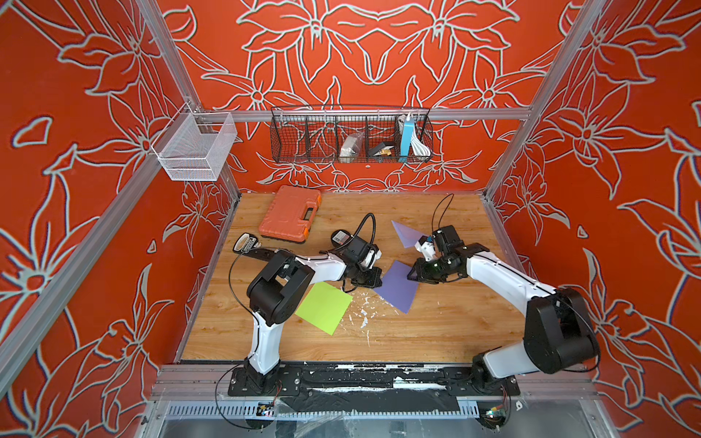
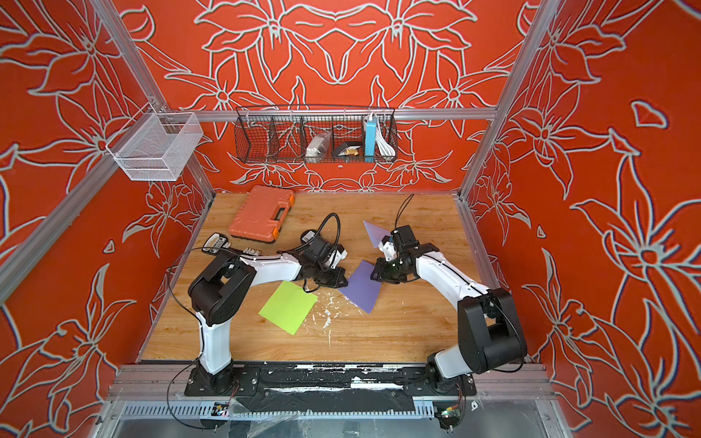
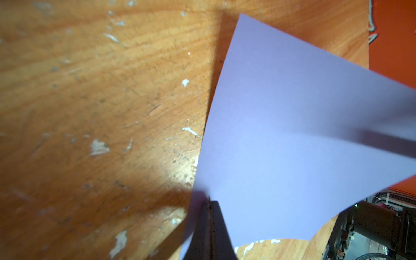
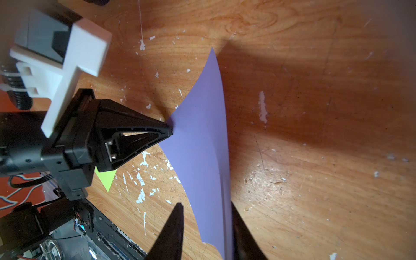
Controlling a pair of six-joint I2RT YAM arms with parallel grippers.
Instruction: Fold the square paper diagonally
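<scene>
The purple paper (image 1: 398,289) lies mid-table between my two grippers, its surface bowed and partly lifted. My left gripper is shut, its tips against the paper near one edge; whether any paper is pinched there cannot be made out. In the right wrist view those left fingers (image 4: 143,125) touch the side of the paper. My right gripper stands part open, and the paper's raised edge runs up between its blurred fingers. From the top right view, my right gripper (image 2: 376,273) is at the paper's right side.
A light-purple triangular sheet (image 1: 406,233) lies behind the right gripper. The green sheet (image 1: 325,306) is at front left, with white flecks beside it. An orange case (image 1: 290,213) occupies the back left. The front right tabletop (image 1: 445,328) is clear.
</scene>
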